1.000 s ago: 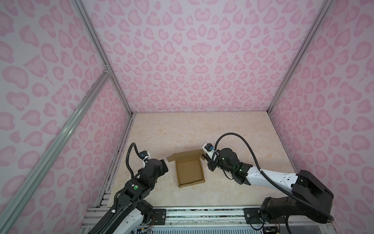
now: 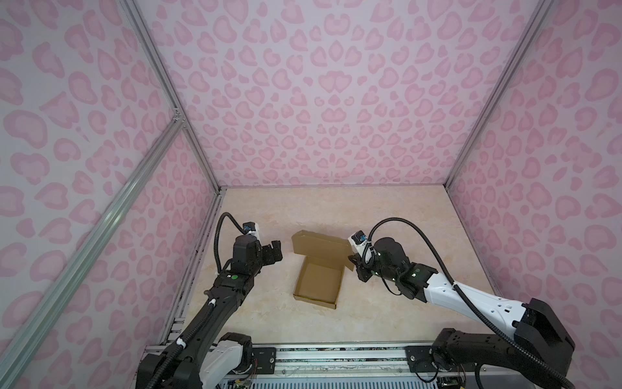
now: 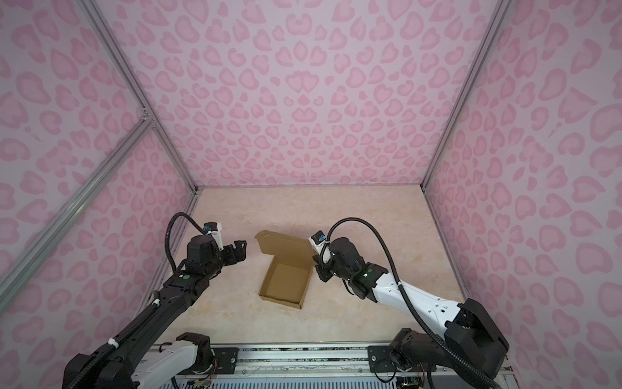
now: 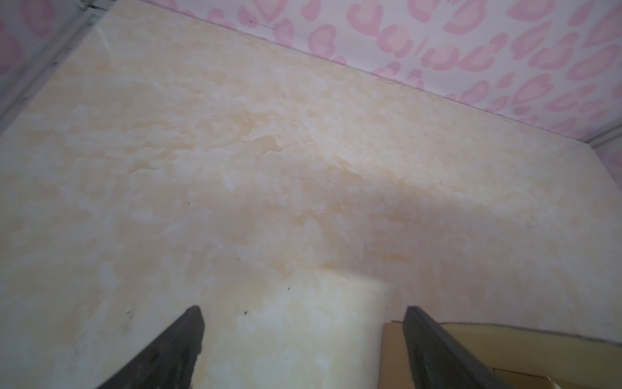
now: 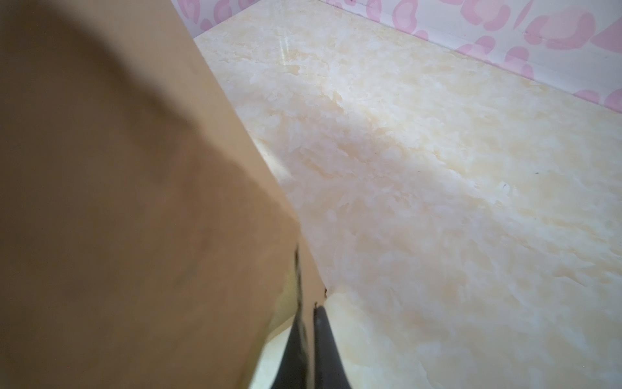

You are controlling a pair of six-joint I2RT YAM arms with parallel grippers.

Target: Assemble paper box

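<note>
An open cardboard box (image 2: pixel 317 282) lies mid-table, its lid (image 2: pixel 322 245) standing raised along the back side. My right gripper is shut on the lid at its right end; the cardboard fills the left of the right wrist view and runs down between the fingertips. My left gripper stands open to the left of the box, above the table, with nothing between its fingers; the box's corner (image 4: pixel 395 350) shows beside its right finger in the left wrist view.
The table (image 2: pixel 337 207) is clear behind the box and in front of it. Patterned walls and metal rails border the table on the sides and back.
The lid has risen higher, with my right gripper moving up and rightward. My left arm has risen and turned, its gripper now pointing toward the back of the table.
</note>
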